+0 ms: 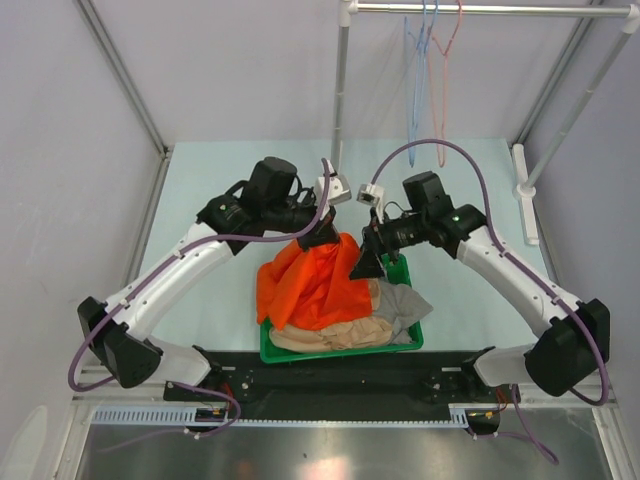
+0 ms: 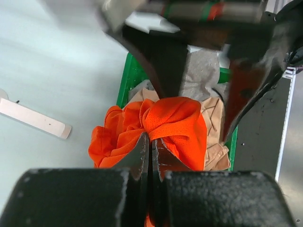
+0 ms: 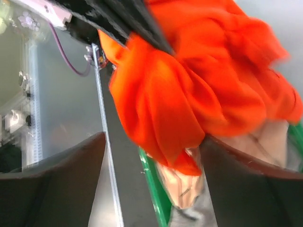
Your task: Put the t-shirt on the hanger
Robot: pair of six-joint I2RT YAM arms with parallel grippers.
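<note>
The orange t-shirt (image 1: 310, 285) hangs bunched from my left gripper (image 1: 325, 230) over a green bin (image 1: 340, 350). The left gripper is shut on the cloth, as the left wrist view shows. My right gripper (image 1: 370, 255) is close beside it, part open just at the shirt's right side; in the blurred right wrist view, orange folds (image 3: 165, 104) lie between and beyond its fingers. Blue and pink hangers (image 1: 443, 110) hang from the rail at the back right.
The bin holds beige (image 1: 325, 335) and grey (image 1: 405, 305) garments. The white rack post (image 1: 337, 100) rises behind the bin, its top rail (image 1: 520, 10) overhead. The table (image 1: 205, 180) is clear to either side.
</note>
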